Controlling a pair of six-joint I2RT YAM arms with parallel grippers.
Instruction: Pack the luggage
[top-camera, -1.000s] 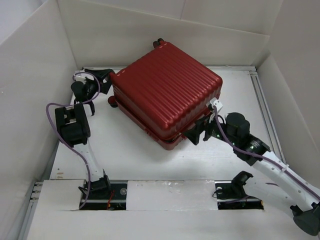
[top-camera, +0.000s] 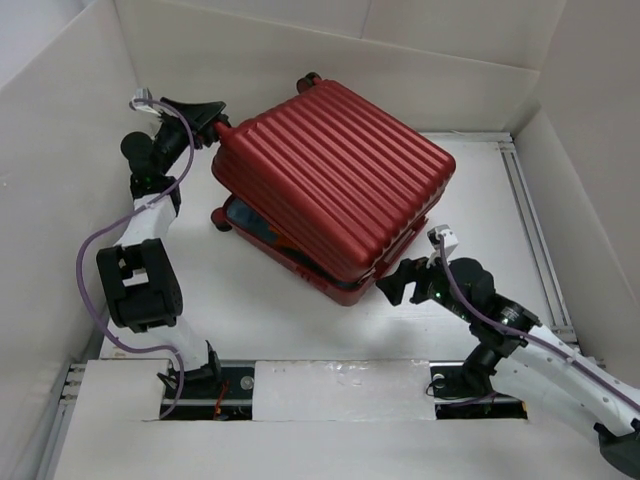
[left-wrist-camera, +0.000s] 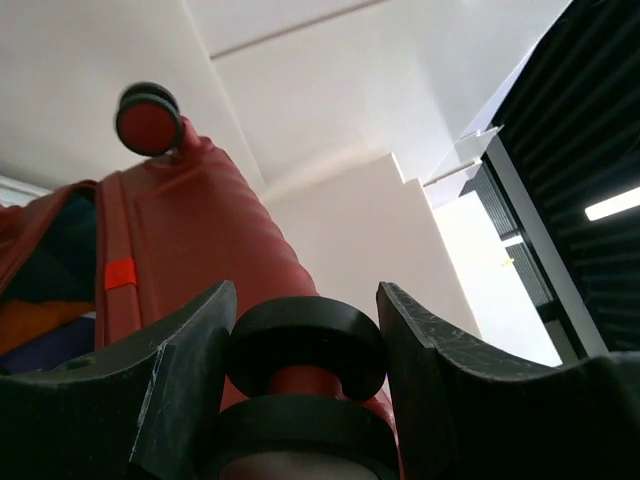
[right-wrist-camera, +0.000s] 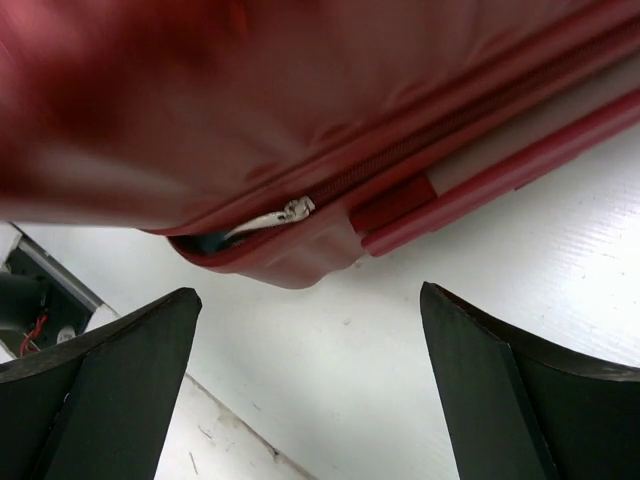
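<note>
A red ribbed suitcase (top-camera: 335, 180) lies on the white floor in the top view, its lid tilted up on the left so that clothes show in the gap. My left gripper (top-camera: 215, 125) is shut on the lid's corner wheel, whose black rims (left-wrist-camera: 305, 340) sit between the fingers in the left wrist view. Off the suitcase's near right corner, my right gripper (top-camera: 397, 283) stands open and empty. In the right wrist view a zipper pull (right-wrist-camera: 270, 218) hangs at the suitcase's seam, beyond the open fingers (right-wrist-camera: 150, 370).
Pale walls (top-camera: 60, 180) close in on the left, back and right. Another lid wheel (top-camera: 308, 82) sits near the back wall, and a lower wheel (top-camera: 221, 219) rests at the left. Floor in front of the suitcase is clear.
My left gripper has moved up and left with the wheel. The lid's left side has risen, opening a gap with clothes inside. My right gripper has shifted slightly.
</note>
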